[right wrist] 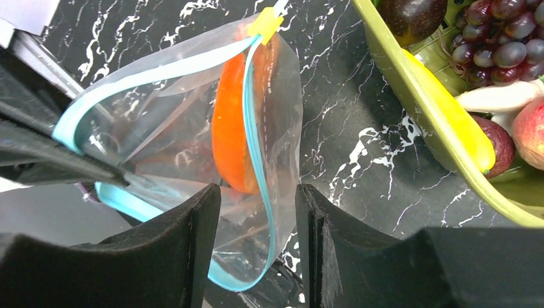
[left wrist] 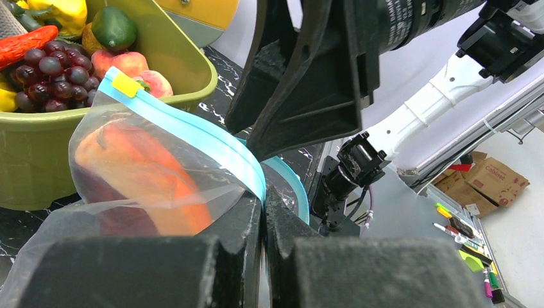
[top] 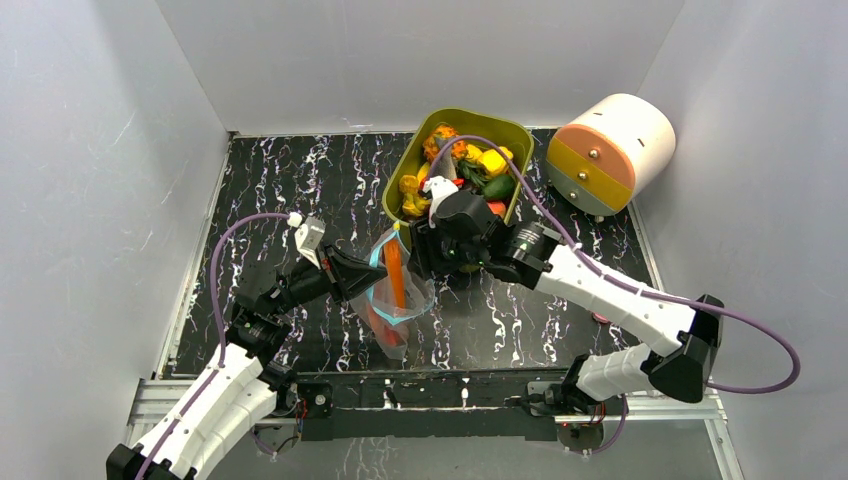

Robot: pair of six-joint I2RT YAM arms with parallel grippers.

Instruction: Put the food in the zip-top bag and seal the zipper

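Observation:
A clear zip bag [top: 422, 292] with a light-blue rim hangs in front of the produce bin, its mouth wide apart. Inside it is a long orange food piece [right wrist: 232, 122], with more reddish food lower down. My left gripper is shut on the blue rim [left wrist: 212, 140], pinching one side of the mouth. At the rim's far end sits a yellow slider [right wrist: 265, 25]. My right gripper is partly open over the bag's other side. The near blue strip shows between its fingers in the right wrist view, but whether they touch it I cannot tell.
A green bin [top: 513, 132] of fruit and vegetables stands just behind the bag. The cream barrel-shaped box [top: 632, 135] with coloured drawers is at the back right. Bare dark marbled table [top: 290, 180] lies at the left.

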